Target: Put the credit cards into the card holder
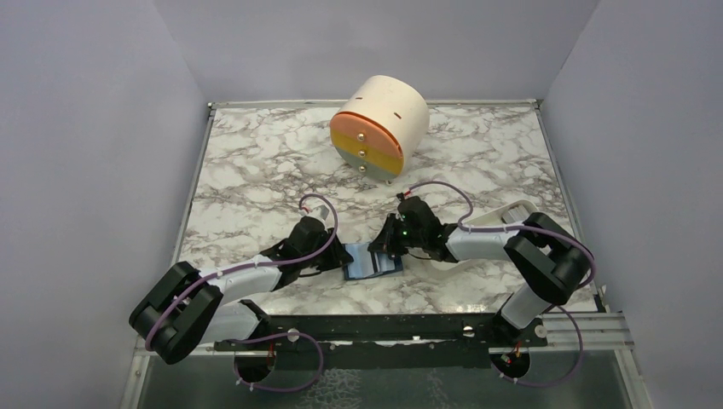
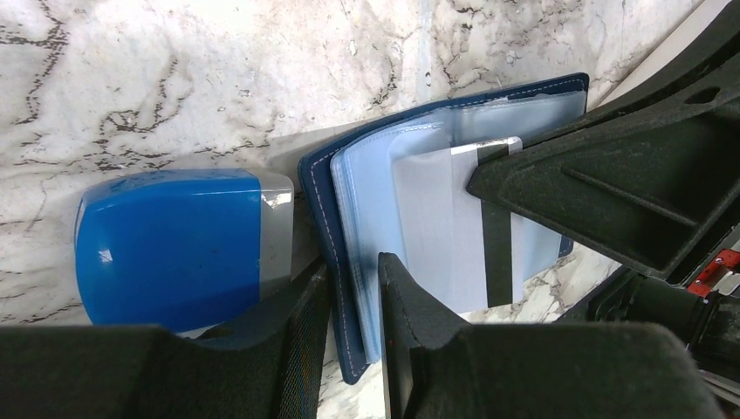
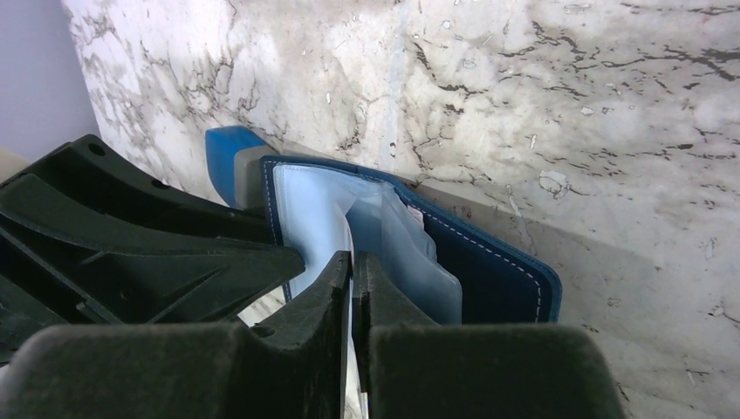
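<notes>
The card holder (image 1: 361, 263), navy outside with pale blue pockets, lies between both grippers. In the left wrist view a white card (image 2: 423, 218) with a dark stripe sits at its pocket, under the right gripper's fingers. My left gripper stands open at the holder's near edge, a finger either side of it. A blue object with a grey band (image 2: 170, 244) lies beside that edge. My right gripper is shut over the holder; a thin white edge shows at its fingertips, but whether it is gripped is unclear.
A white tray (image 1: 452, 266) lies under the right arm at the right. A white drum-shaped box with coloured drawers (image 1: 379, 123) stands at the back. The table's back left is clear.
</notes>
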